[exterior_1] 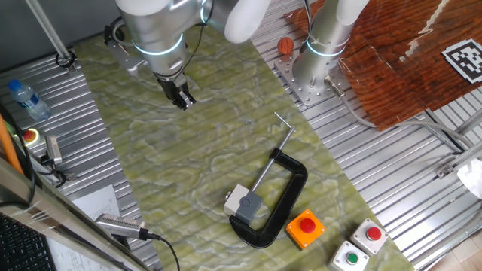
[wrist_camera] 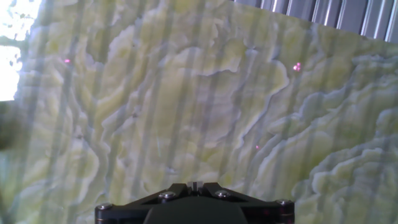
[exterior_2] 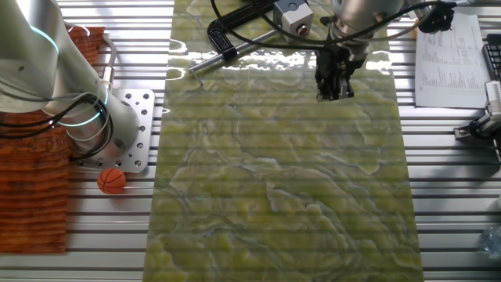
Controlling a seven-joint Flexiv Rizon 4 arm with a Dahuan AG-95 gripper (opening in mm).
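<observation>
Above the green marbled mat point(exterior_1: 143, 150), my gripper point(exterior_1: 187, 104) hangs with its fingers together. In the wrist view the gripper is shut, and nothing shows between its fingertips. Only bare mat point(wrist_camera: 199, 112) lies beyond it there. A black C-clamp point(exterior_1: 290, 199) rests on the mat well away from the gripper, with a grey-and-white box point(exterior_1: 242, 202) at its lower end. In exterior view 2, the gripper point(exterior_2: 336, 95) appears to the right of the clamp's screw rod point(exterior_2: 235, 53).
An orange box with a red button point(exterior_1: 306, 229) sits beside the clamp. Near the mat's edge are a red-button box point(exterior_1: 370, 235) and a green-button box point(exterior_1: 350, 258). My own arm's base point(exterior_1: 312, 71) stands past the mat's edge. The mat's middle is clear.
</observation>
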